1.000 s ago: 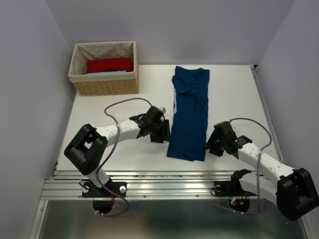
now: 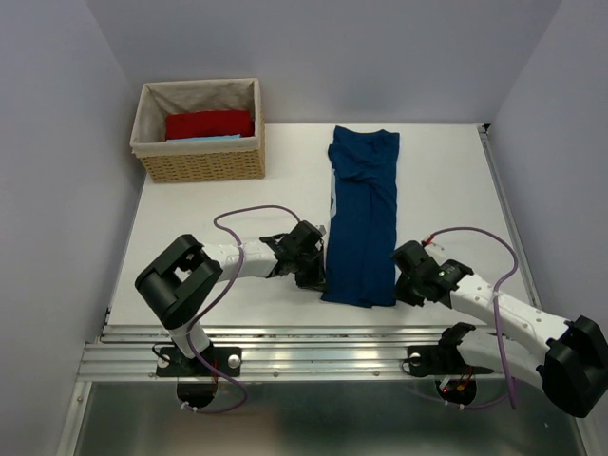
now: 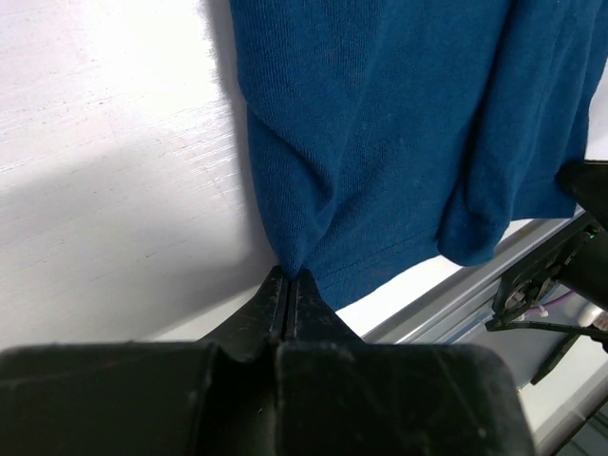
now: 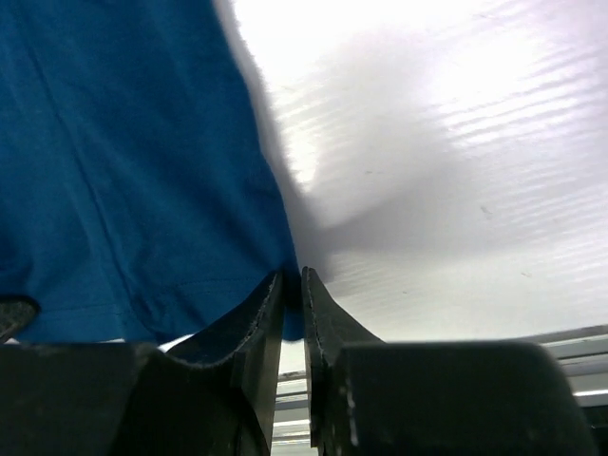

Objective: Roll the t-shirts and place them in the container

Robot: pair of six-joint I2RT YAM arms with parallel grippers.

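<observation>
A navy t-shirt [image 2: 361, 218] lies lengthwise on the white table, folded into a long strip. My left gripper [image 2: 318, 283] is shut on its near left corner; in the left wrist view the fabric gathers at the fingertips [image 3: 291, 281]. My right gripper [image 2: 404, 296] is at the near right corner. In the right wrist view its two fingertips [image 4: 293, 277] are close together on the shirt's edge [image 4: 247, 237], and whether they grip it is unclear.
A wicker basket [image 2: 198, 166] at the back left holds red and light blue cloth. The table [image 2: 456, 180] is bare either side of the shirt. A metal rail [image 2: 285, 334] runs along the front edge.
My left gripper has come down toward the shirt's near corner and taken hold. My right gripper moved to its corner of the shirt.
</observation>
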